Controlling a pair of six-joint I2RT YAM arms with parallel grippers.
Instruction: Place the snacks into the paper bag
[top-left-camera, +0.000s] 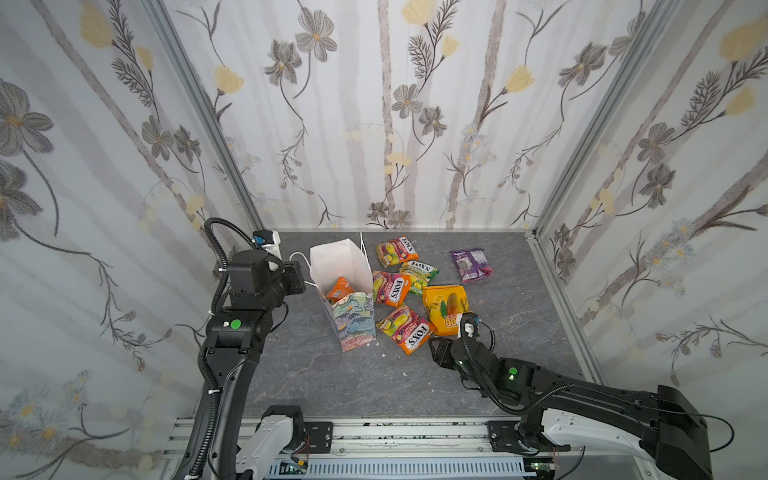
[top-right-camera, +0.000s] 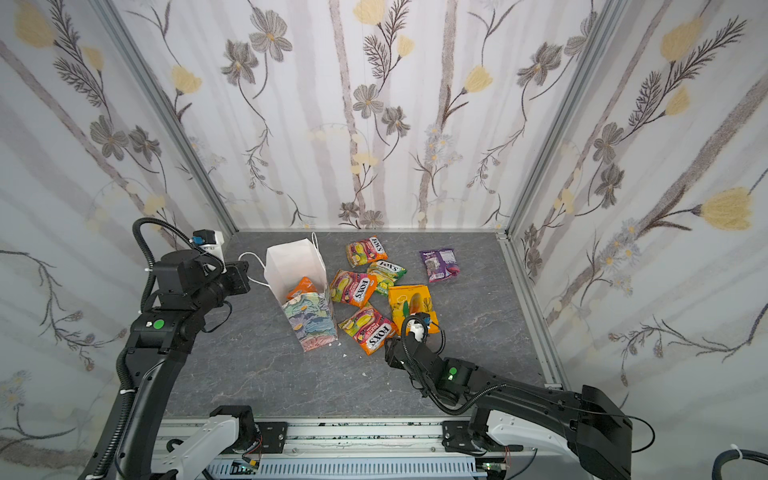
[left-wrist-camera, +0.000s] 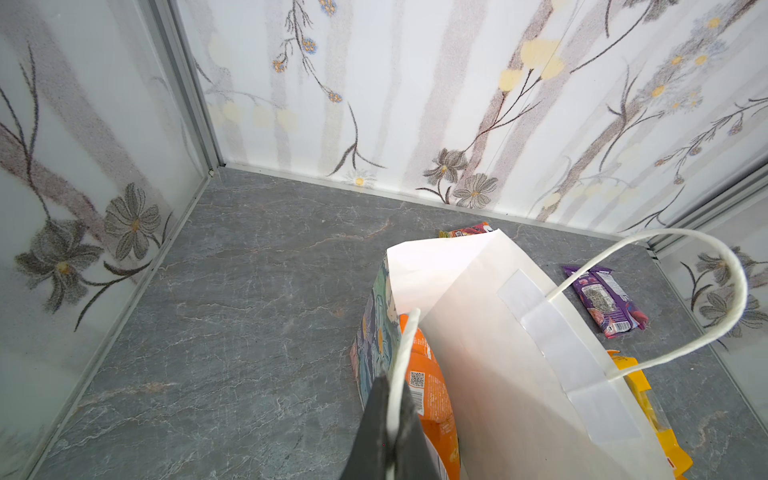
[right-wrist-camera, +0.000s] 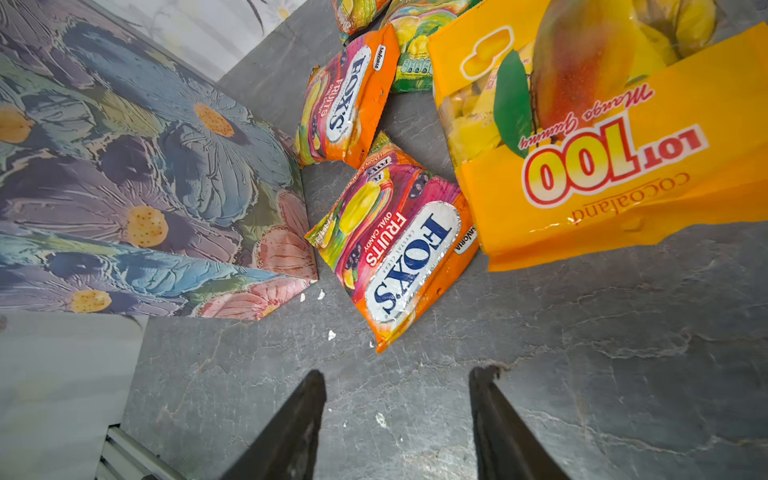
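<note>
The white paper bag (top-left-camera: 339, 262) stands upright with its top wide, its flowered front (right-wrist-camera: 160, 176) filling the left of the right wrist view. An orange packet (left-wrist-camera: 428, 384) is inside it. At the bag's left, my left gripper is shut on the white cord handle (left-wrist-camera: 406, 344). My right gripper is open and empty, fingers apart, over bare table in front of a Fox's candy packet (right-wrist-camera: 400, 248). To that packet's right lies a yellow mango gummy packet (right-wrist-camera: 592, 136). Further Fox's packets (top-left-camera: 391, 288) and a green one (top-left-camera: 419, 274) lie behind.
At the back right a purple packet (top-left-camera: 470, 265) lies apart from the others. Another Fox's packet (top-left-camera: 397, 251) is near the rear wall. Small white scraps dot the table before the bag. The front of the grey table (top-left-camera: 360, 388) is clear.
</note>
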